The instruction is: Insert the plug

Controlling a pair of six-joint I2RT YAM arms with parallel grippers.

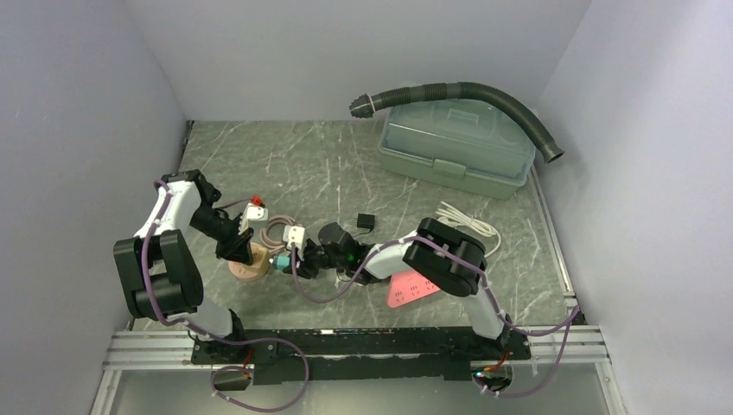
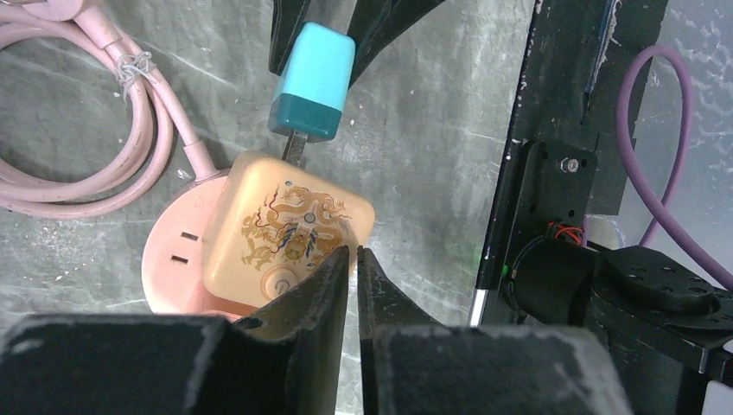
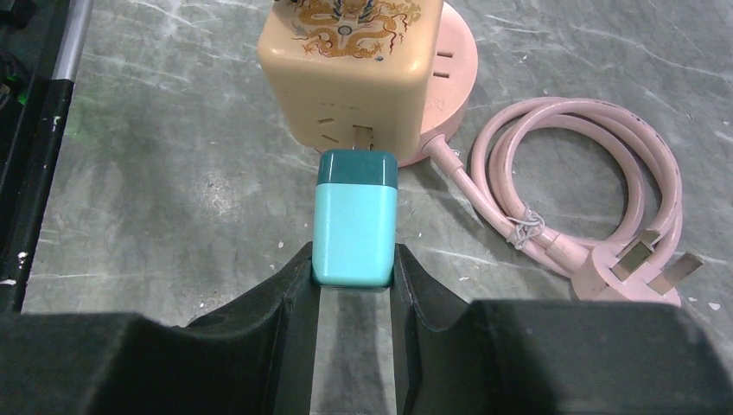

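The teal plug [image 3: 355, 229] is held by my right gripper, whose fingers are shut on its sides. Its metal prong [image 2: 296, 149] points at the side face of the cream socket cube [image 2: 285, 229], which has a dragon print. A stretch of prong shows between plug and cube; whether its tip is inside a slot or only against the face, I cannot tell. The cube rests on a round pink socket base [image 2: 173, 259]. My left gripper is shut, its fingertips over the printed face near one edge; nothing clear shows between them.
A coiled pink cord [image 3: 596, 108] with its own plug [image 3: 631, 277] lies beside the base. A black adapter [image 1: 366, 221], white cable [image 1: 467, 221], red power strip [image 1: 411, 289] and green toolbox [image 1: 458, 149] are farther right. Bare table lies behind.
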